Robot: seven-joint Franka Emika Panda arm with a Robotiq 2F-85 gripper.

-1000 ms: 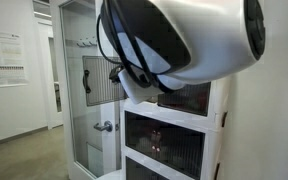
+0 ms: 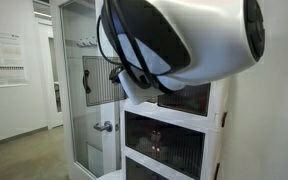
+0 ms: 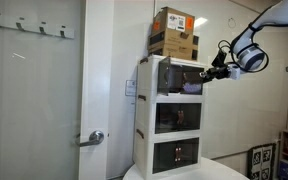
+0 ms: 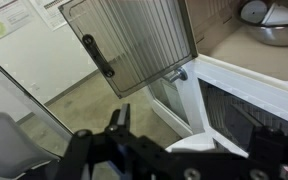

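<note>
A white cabinet (image 3: 148, 122) stands with its top door (image 3: 170, 76) swung open. The wrist view shows that door's ribbed clear panel (image 4: 136, 40) and its black handle (image 4: 98, 56) at upper left. A metal bowl (image 4: 274, 34) rests inside the open top compartment. My gripper appears along the bottom of the wrist view, its dark fingers apart and no object visible between them. In the second exterior view the gripper (image 3: 213, 73) is at the height of the top compartment, close to its front. My arm hides much of the cabinet's top in the first exterior view.
Two lower cabinet doors (image 3: 174, 117) are closed. Cardboard boxes (image 3: 174, 32) are stacked on the cabinet. A room door with a lever handle (image 2: 106, 126) stands beside it, and a grey chair (image 4: 12, 145) shows at lower left in the wrist view.
</note>
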